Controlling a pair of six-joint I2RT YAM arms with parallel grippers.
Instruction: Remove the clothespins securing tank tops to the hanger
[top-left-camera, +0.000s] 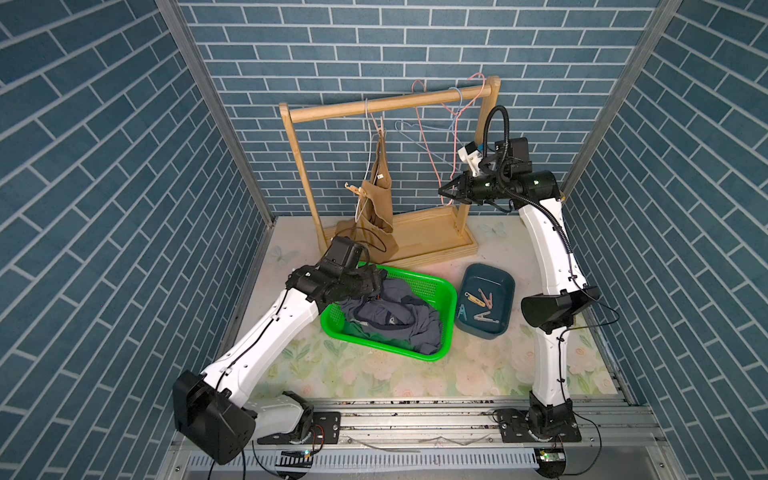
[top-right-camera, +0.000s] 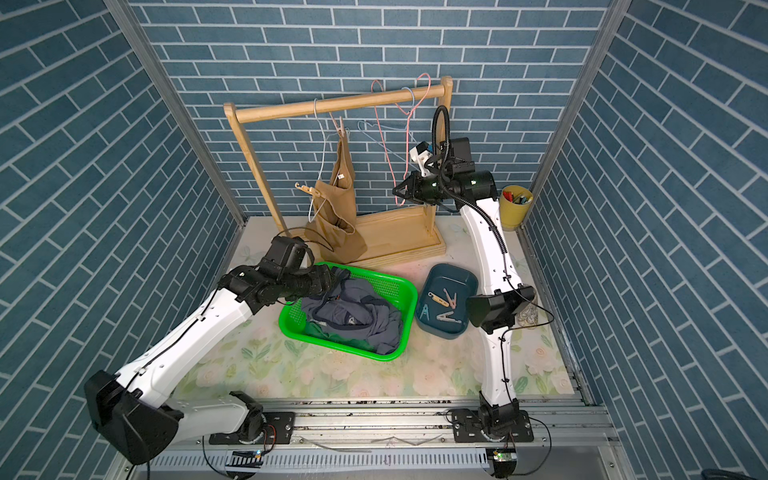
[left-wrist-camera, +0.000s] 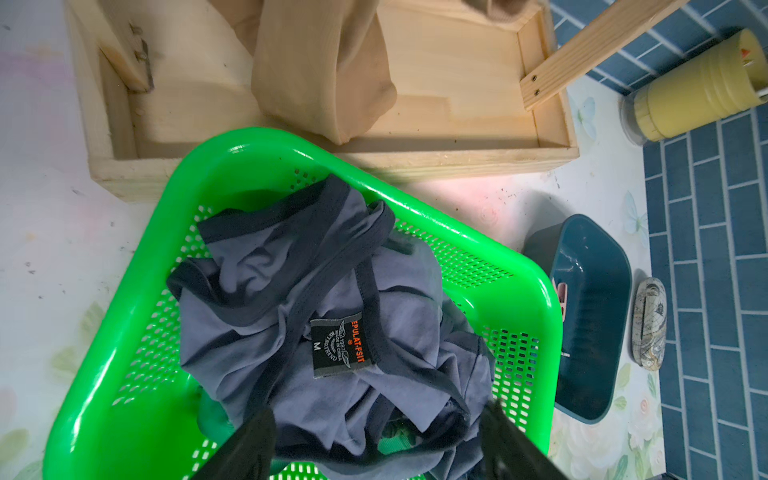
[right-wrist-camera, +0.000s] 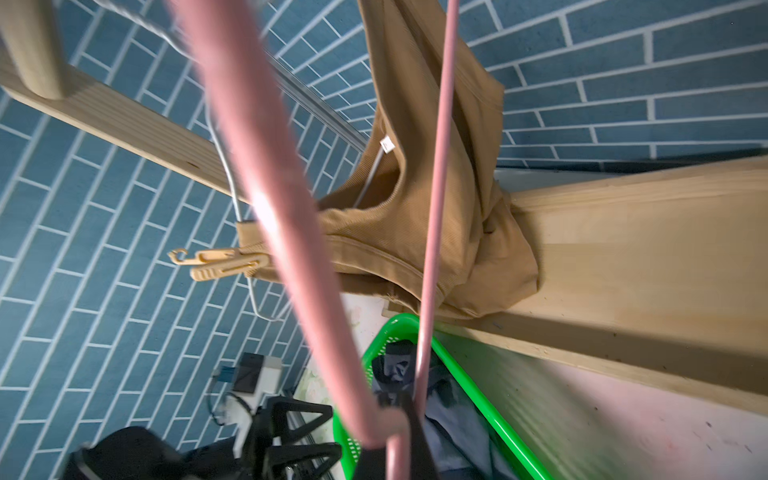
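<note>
A brown tank top (right-wrist-camera: 432, 256) hangs at the rack's left on a white hanger, with a tan clothespin (right-wrist-camera: 224, 268) clipped at its shoulder. My right gripper (top-left-camera: 446, 190) is shut on a pink hanger (right-wrist-camera: 280, 224), which carries no garment, near the rack's right end. My left gripper hangs open over the green basket (left-wrist-camera: 112, 400), in which a grey tank top (left-wrist-camera: 336, 304) lies crumpled with its label showing.
A wooden rack (top-left-camera: 400, 102) stands on a tray at the back. A teal bin (top-left-camera: 504, 272) holding several clothespins is right of the basket. A yellow cup (top-right-camera: 516, 208) stands at the back right.
</note>
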